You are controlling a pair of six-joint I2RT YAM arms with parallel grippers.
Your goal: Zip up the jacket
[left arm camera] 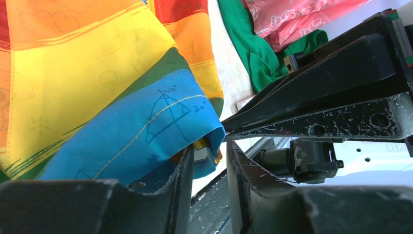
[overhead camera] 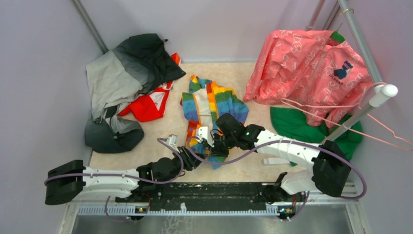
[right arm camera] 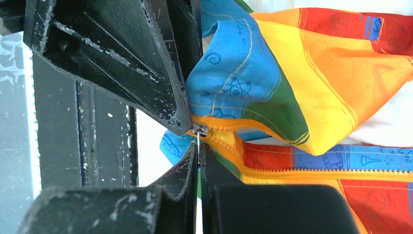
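The rainbow jacket (overhead camera: 224,100) lies on the table, its front open along an orange zipper (right arm camera: 331,173). At its bottom hem the metal zipper slider (right arm camera: 199,129) sits between my two grippers. My right gripper is shut at the slider; whether it pinches the pull tab is unclear. My left gripper stands part open just below the folded blue hem (left arm camera: 146,126), with the zipper end showing between and beyond its fingertips. In the top view both grippers meet over the jacket's lower edge, partly hiding it.
Grey and black clothing (overhead camera: 117,73) lies piled at left over a red garment. A pink jacket (overhead camera: 302,63) and green cloth (overhead camera: 287,122) fill the right, beside a rail (overhead camera: 355,117) with hangers. Bare table (overhead camera: 151,136) shows left of the jacket.
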